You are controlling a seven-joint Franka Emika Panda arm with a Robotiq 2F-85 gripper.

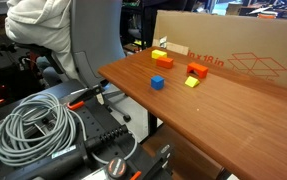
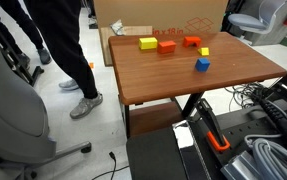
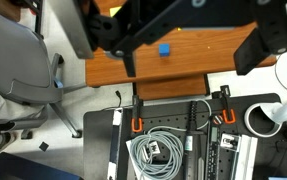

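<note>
In the wrist view my gripper hangs high over the front edge of the brown table (image 3: 198, 68), its dark fingers wide apart and nothing held between them. Well below, a blue cube (image 3: 165, 48) shows in the gap; it rests near the table's front edge, also seen as the blue cube (image 1: 157, 82) in exterior view 1. A small yellow block (image 1: 191, 82) and a red block (image 1: 197, 70) lie beyond it. Another yellow block (image 2: 148, 43) and a red block (image 2: 166, 46) sit close together. Neither exterior view clearly shows the gripper.
A cardboard panel (image 1: 233, 45) stands along the table's back. In front of the table, coiled grey cable (image 1: 33, 130) and dark robot-base hardware (image 1: 93, 140) take up the space. The table's right part in exterior view 1 is bare.
</note>
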